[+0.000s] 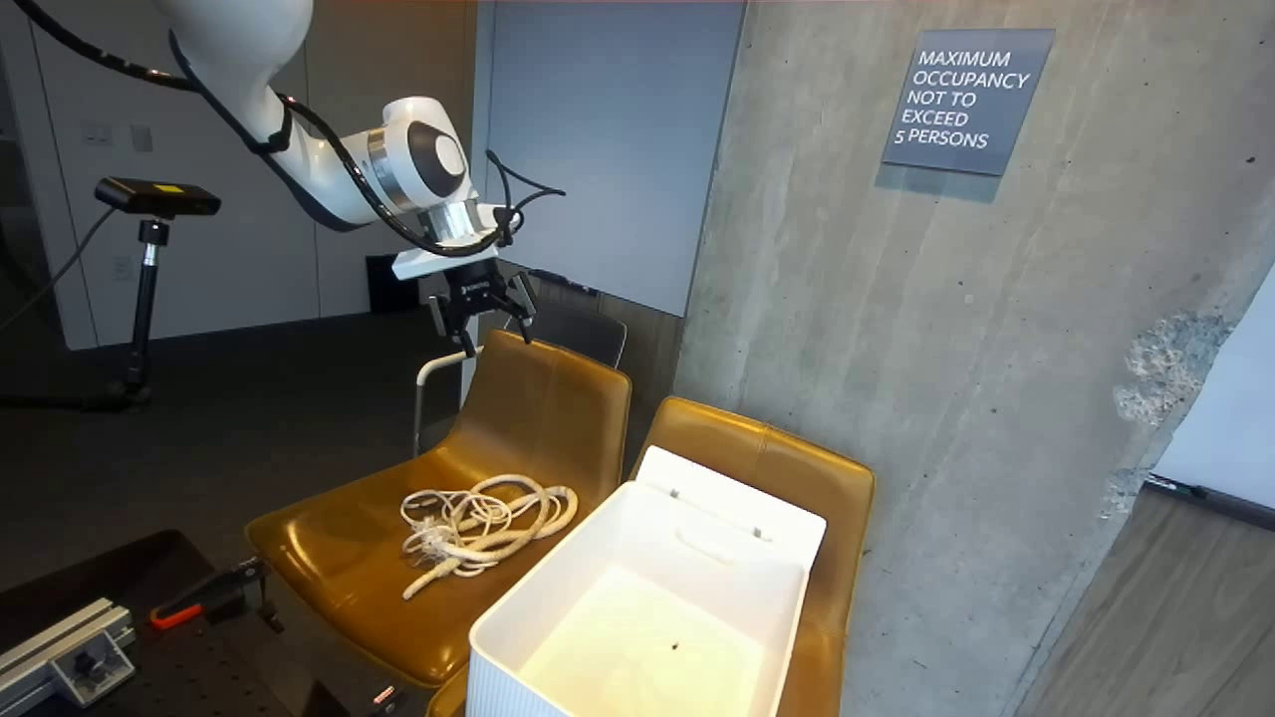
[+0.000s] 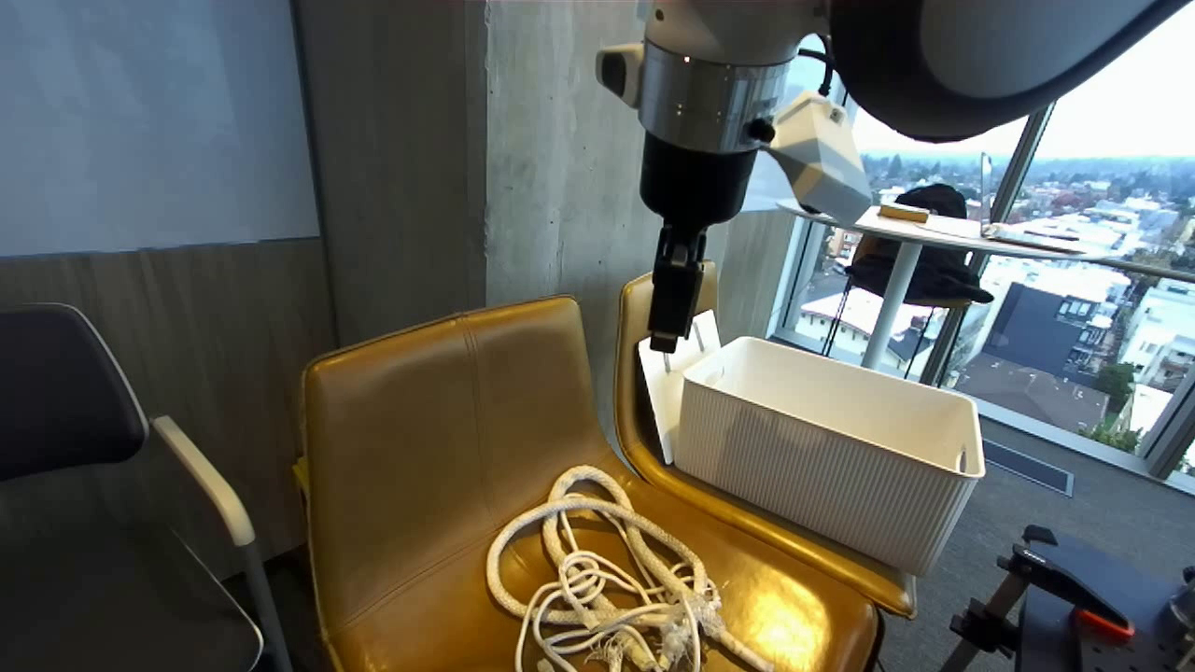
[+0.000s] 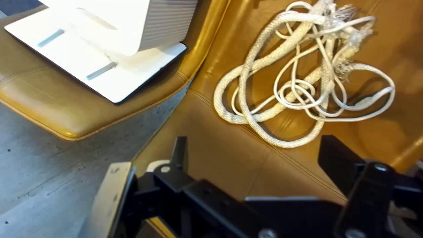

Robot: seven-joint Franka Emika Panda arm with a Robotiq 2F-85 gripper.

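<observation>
A tangled off-white rope (image 1: 484,526) with frayed ends lies loosely coiled on the seat of the tan leather chair (image 1: 359,526). The wrist view shows the rope (image 3: 253,75) ahead of the fingers and apart from them. High over that chair's backrest hangs my gripper (image 1: 496,347), its fingers wide apart and nothing between them. The ribbed white bin (image 2: 818,476) stands on the second tan chair, beside the rope's chair. As far as exterior view 1 shows, the bin is empty but for a small dark speck on its floor.
A white panel (image 2: 663,398) leans between the bin and its chair's backrest. Behind the chairs rises a concrete wall (image 1: 956,418). A dark chair (image 2: 67,426) stands to one side. The dark table (image 1: 155,657) in front carries clamps and a metal rail.
</observation>
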